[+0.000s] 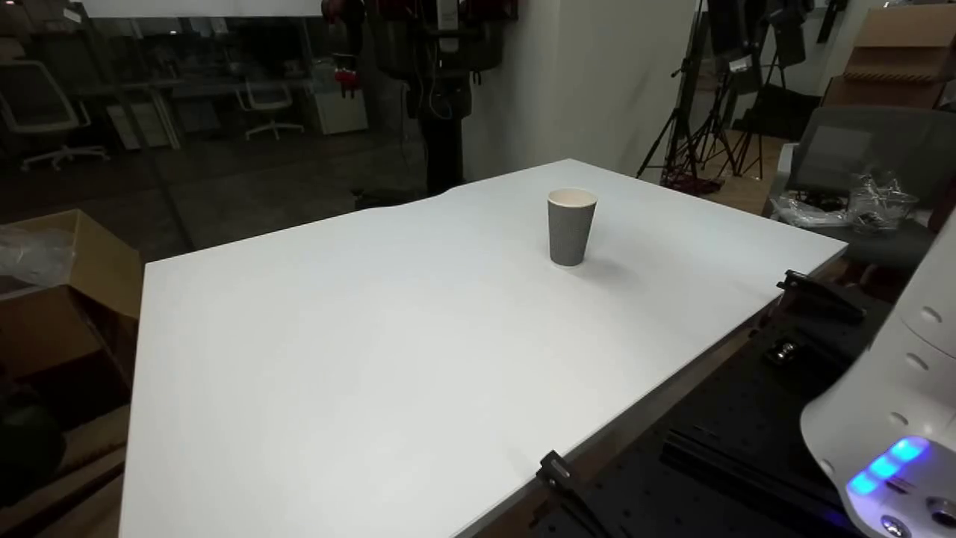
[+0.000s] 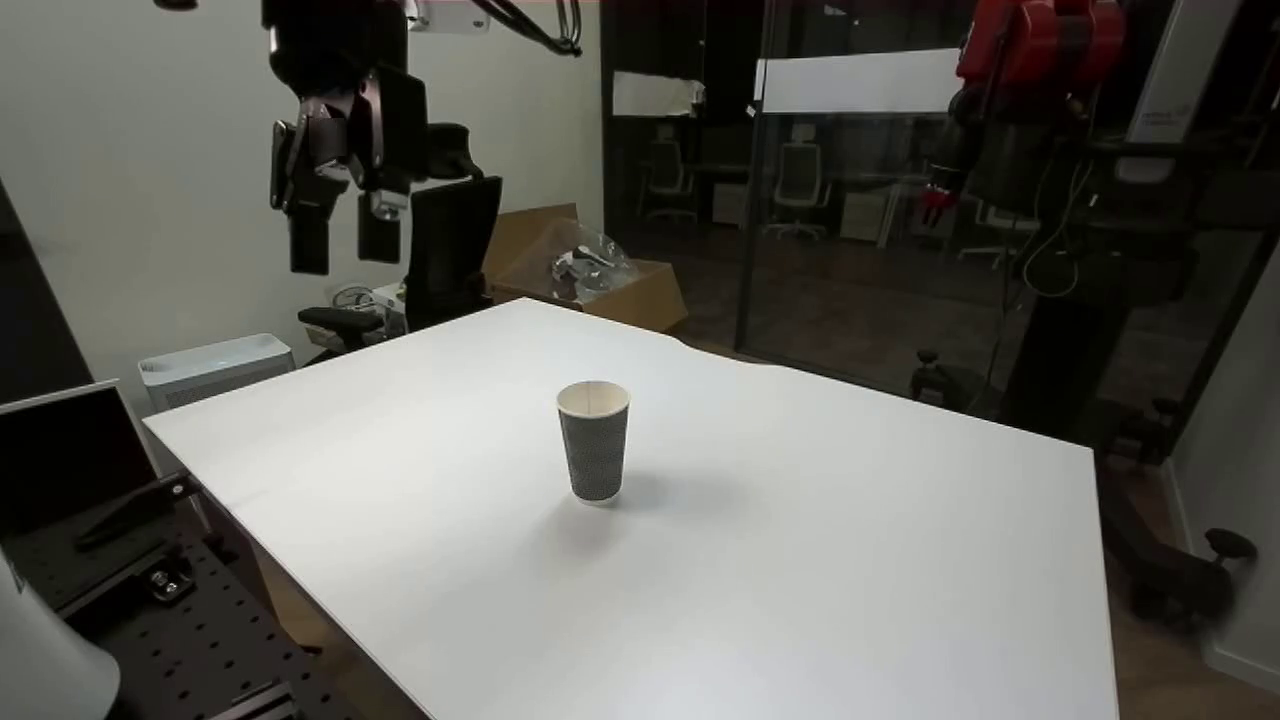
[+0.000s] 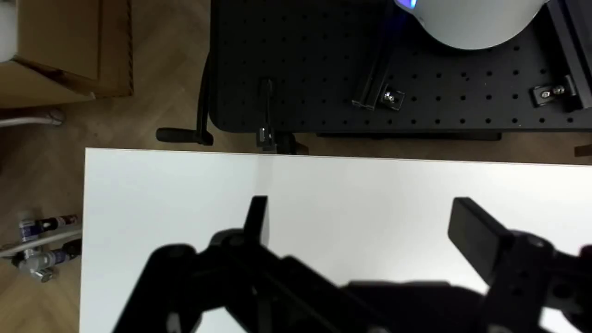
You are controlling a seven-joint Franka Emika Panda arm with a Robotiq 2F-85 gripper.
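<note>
A grey paper cup (image 1: 570,229) with a pale rim stands upright on the white table (image 1: 358,359). In exterior view 2 the same cup (image 2: 595,450) is near the middle of the table, its mouth facing up; the bottom of its inside is hidden. My gripper (image 2: 345,240) hangs high at the upper left there, well above the tabletop and apart from the cup. In the wrist view the gripper is open, its two dark fingers wide apart over bare white table. The cup is outside the wrist view.
Apart from the cup, the tabletop is clear. Black clamps (image 1: 557,471) grip its edge on the robot's side. Beside that edge lies a black perforated base plate (image 3: 311,66) carrying the white arm base (image 3: 477,22). An open cardboard box (image 1: 81,287) sits beyond the table's left edge.
</note>
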